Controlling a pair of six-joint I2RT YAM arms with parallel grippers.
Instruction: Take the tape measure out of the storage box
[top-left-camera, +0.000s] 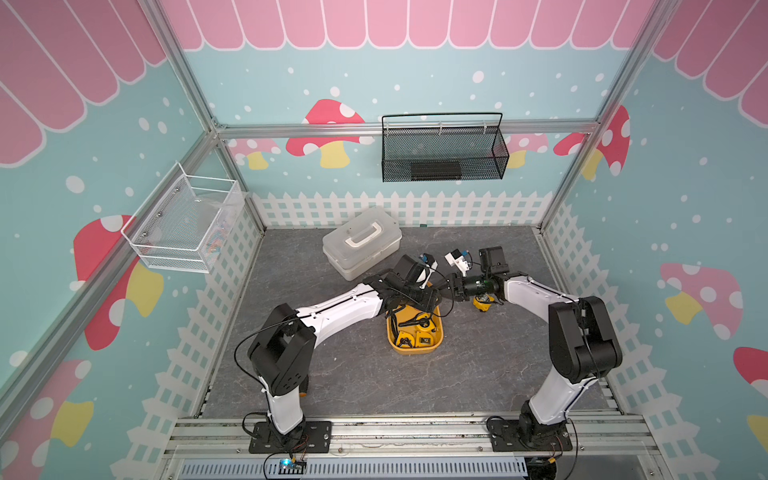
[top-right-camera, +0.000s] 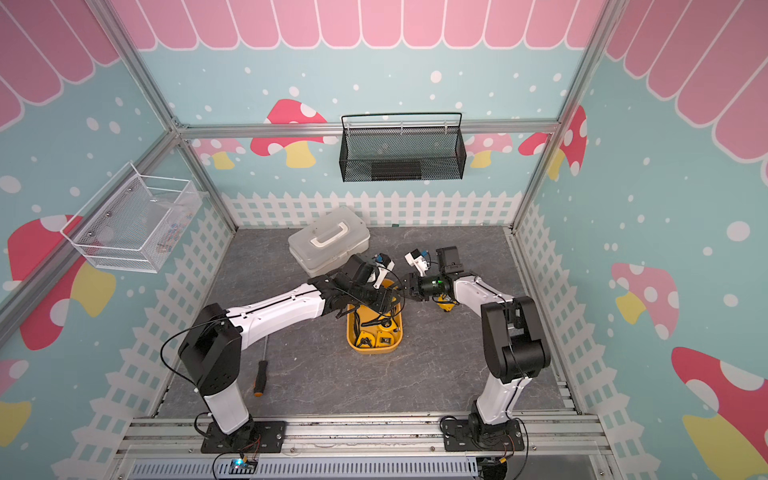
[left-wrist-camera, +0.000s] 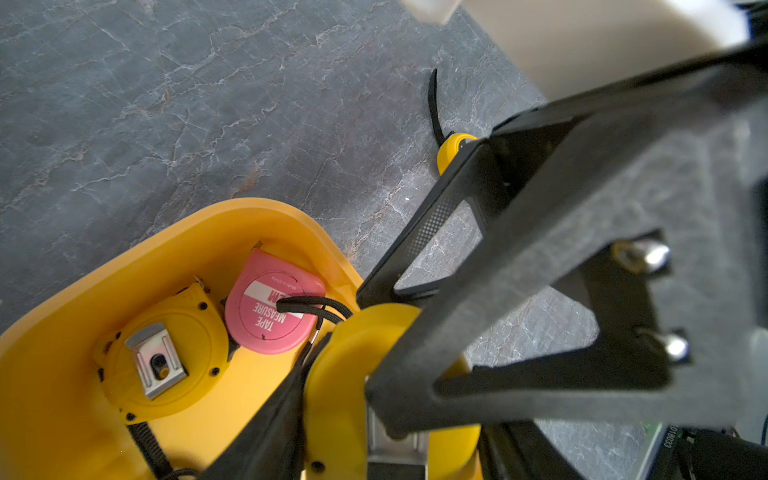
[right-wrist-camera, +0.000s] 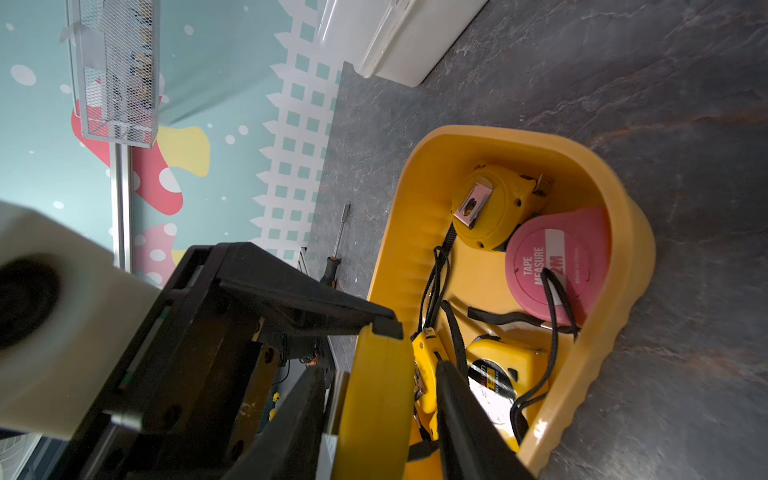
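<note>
The yellow storage box (top-left-camera: 436, 345) lies mid-table under both grippers, holding several tape measures, including yellow ones (right-wrist-camera: 488, 204) and a pink one (right-wrist-camera: 560, 264). Above it a yellow tape measure (right-wrist-camera: 372, 408) sits between the fingers of my left gripper (top-left-camera: 425, 297) and right gripper (top-left-camera: 454, 285), which meet close together. In both wrist views it fills the space between dark fingers; which gripper grips it, and how firmly, I cannot tell. Another yellow tape measure (left-wrist-camera: 449, 150) with a black strap lies on the grey table outside the box.
A clear lidded case (top-left-camera: 360, 244) stands at the back left. A screwdriver (top-right-camera: 260, 377) lies at the front left. A black mesh basket (top-left-camera: 444, 152) hangs on the back wall, a white one (top-left-camera: 180, 224) on the left wall. The table's front middle is clear.
</note>
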